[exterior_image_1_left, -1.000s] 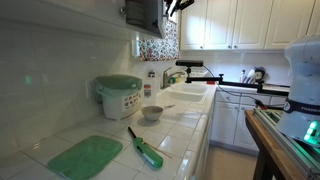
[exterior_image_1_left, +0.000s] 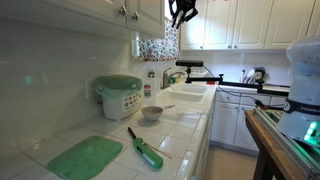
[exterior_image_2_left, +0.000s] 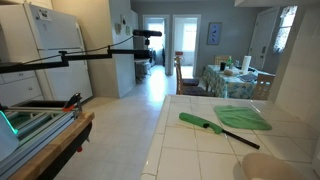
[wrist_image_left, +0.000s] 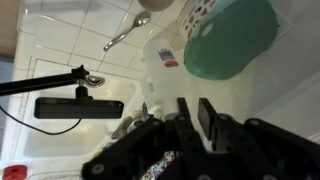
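The white upper cabinet door (exterior_image_1_left: 151, 18) stands about flush with its neighbour at the top of exterior view 1. My gripper (exterior_image_1_left: 179, 22) hangs high above the counter, just right of that door; whether it touches the door cannot be made out. Seen from the wrist, the gripper has its two dark fingertips close together with a narrow gap, and no object shows clearly between them. The second exterior view does not show the gripper.
On the tiled counter stand a white bin with a green lid (exterior_image_1_left: 121, 96), a bowl (exterior_image_1_left: 152, 113), a green mat (exterior_image_1_left: 85, 158) and a green-handled tool (exterior_image_1_left: 147, 152). A spoon (wrist_image_left: 127, 31) lies near the sink (wrist_image_left: 62, 139). A black mounting arm (exterior_image_1_left: 222, 80) crosses over the sink.
The cabinet door has swung from open, with the dark interior showing, to about closed. My gripper has moved slightly in exterior view 1; the counter items have stayed put.
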